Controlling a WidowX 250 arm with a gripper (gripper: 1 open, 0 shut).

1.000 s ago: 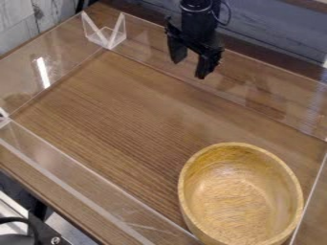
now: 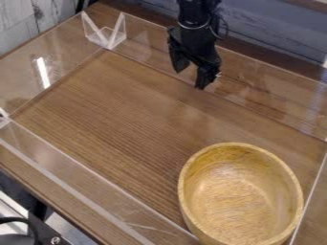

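Observation:
The black gripper [image 2: 196,59] hangs at the back middle of the wooden table [image 2: 115,115], its arm rising out of the top of the view. Its dark fingers are spread open low over the tabletop; whether anything small lies between or under them is too dark to tell. A large yellow bowl [image 2: 240,196] sits at the front right, apart from the gripper.
A clear wire-like stand [image 2: 105,29] is at the back left. The middle of the table is bare. A dark wall edge runs along the back, and cables show at the lower left corner.
The gripper has shifted a little downward in the view. The bowl has not moved.

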